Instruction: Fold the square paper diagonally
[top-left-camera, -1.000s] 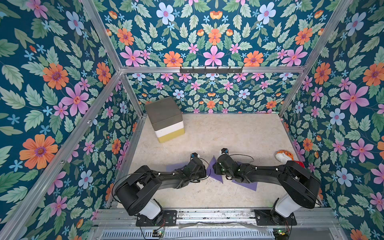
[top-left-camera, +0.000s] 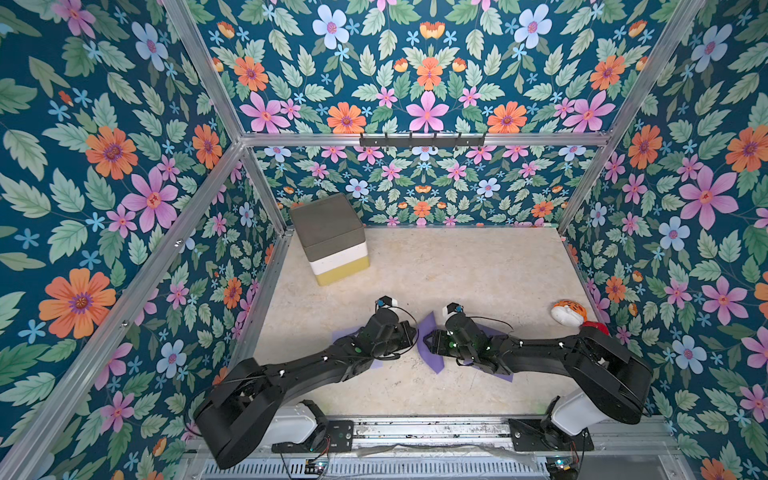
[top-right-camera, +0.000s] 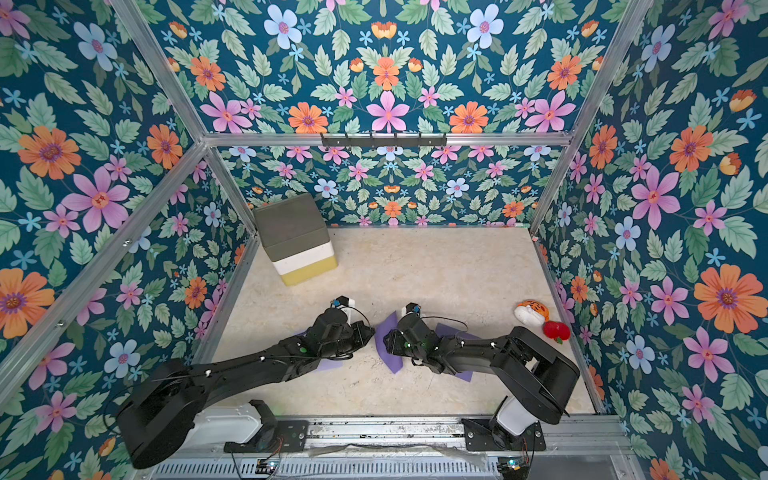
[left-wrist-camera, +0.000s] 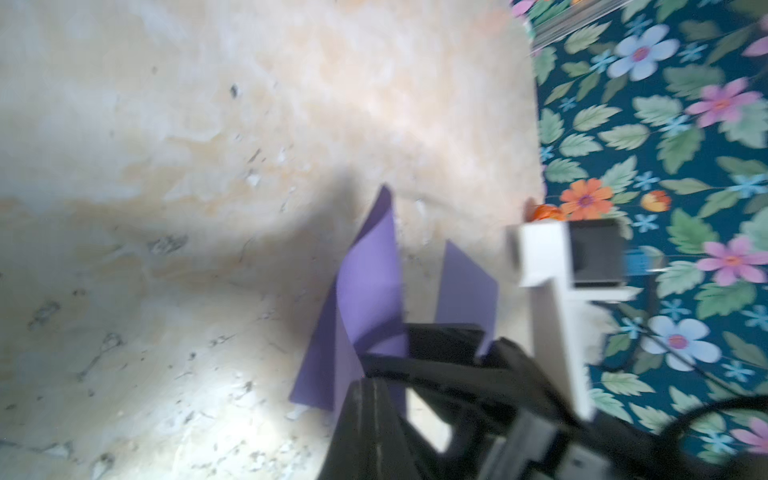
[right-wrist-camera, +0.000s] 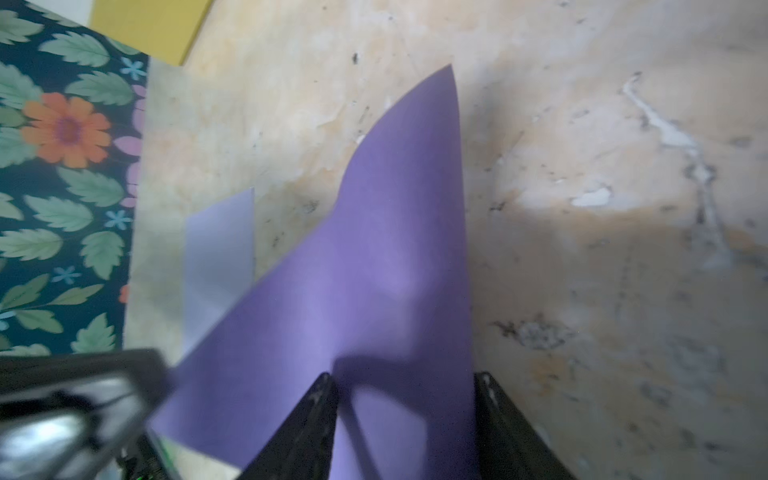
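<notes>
A purple paper (top-left-camera: 428, 328) stands bent at mid-front between the grippers, a raised fold curving up, as the left wrist view (left-wrist-camera: 376, 272) shows. My left gripper is shut just beside the fold; nothing clearly shows between its fingers. My right gripper is at the fold, its fingertips either side of the paper's curved edge; whether it grips is unclear. More purple sheets (top-left-camera: 500, 372) lie under both arms, partly hidden.
A stacked grey, white and yellow box (top-left-camera: 328, 240) stands at back left. An orange-white object (top-right-camera: 529, 316) and a red object (top-right-camera: 556, 330) lie at the right. The back middle is clear.
My left arm has raised its gripper. My right gripper has shifted a little with the paper's bent edge.
</notes>
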